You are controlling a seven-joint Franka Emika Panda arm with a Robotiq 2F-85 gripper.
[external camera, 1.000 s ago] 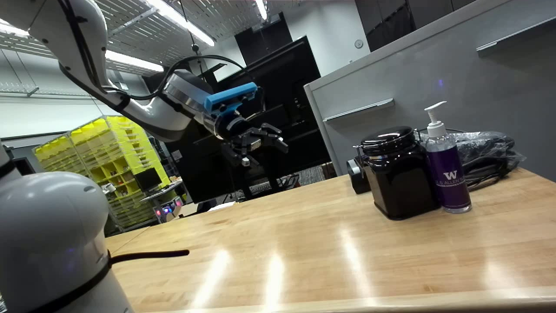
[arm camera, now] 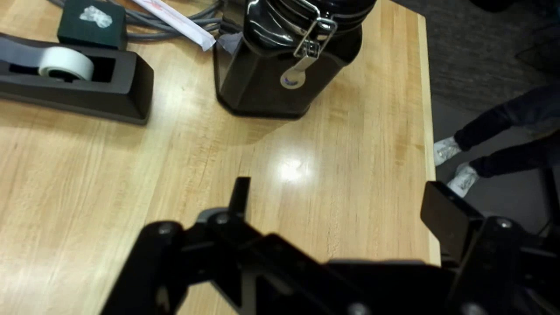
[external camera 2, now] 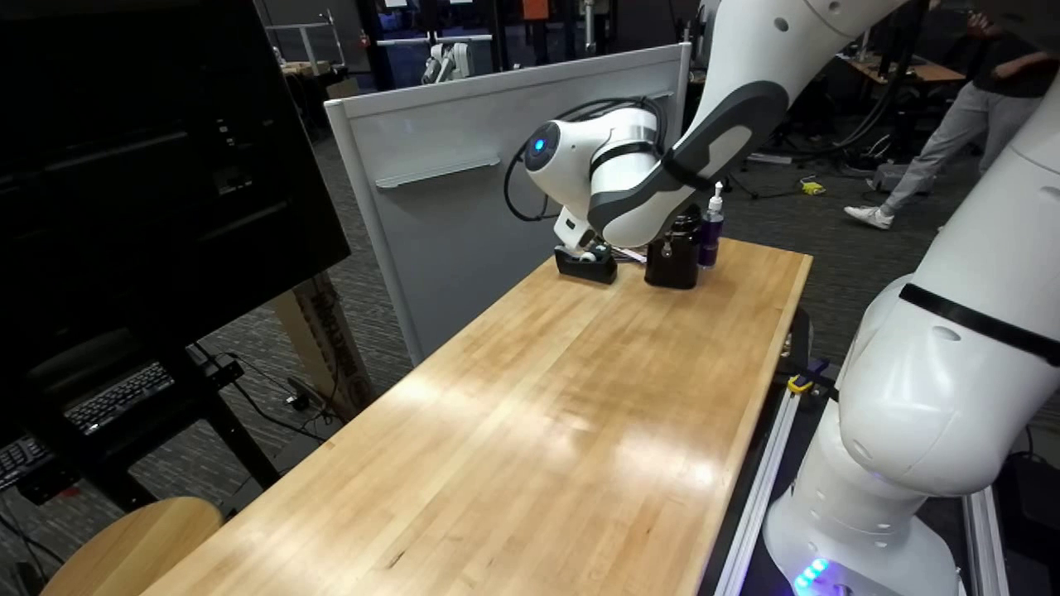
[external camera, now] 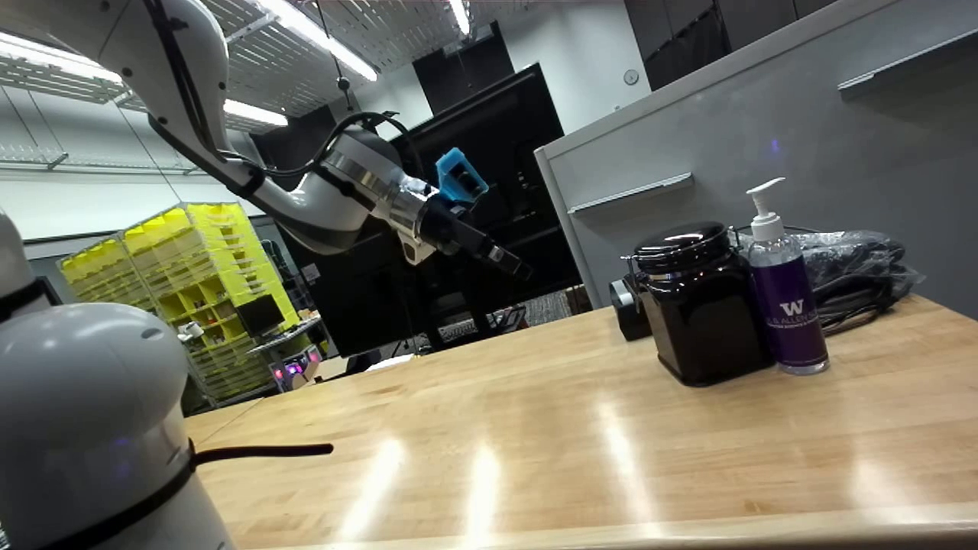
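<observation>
My gripper is open, its two fingers far apart and nothing between them. In exterior view 1 the gripper [external camera: 520, 269] hangs in the air above the table, left of the jar. A glossy black jar [external camera: 704, 316] with a wire clasp stands upright on the wooden table. The wrist view shows the jar [arm camera: 278, 78] ahead of the fingers, clear of them, its top cut off by the frame. Touching or close beside it is a pump bottle [external camera: 790, 307] with a purple label. A black tape dispenser [arm camera: 120, 92] with a white roll lies to the jar's left.
Behind the jar lie cables and a clear plastic bag [external camera: 857, 261]. A grey partition [external camera: 825, 156] closes off the far end of the table. The table's front and middle [external camera 2: 517, 427] are bare. Someone's legs [arm camera: 504, 126] show beyond the right edge.
Over the last second the arm has shifted right toward the jar in exterior view 1, and the gripper has turned about its wrist. Jar, bottle and dispenser stay where they were.
</observation>
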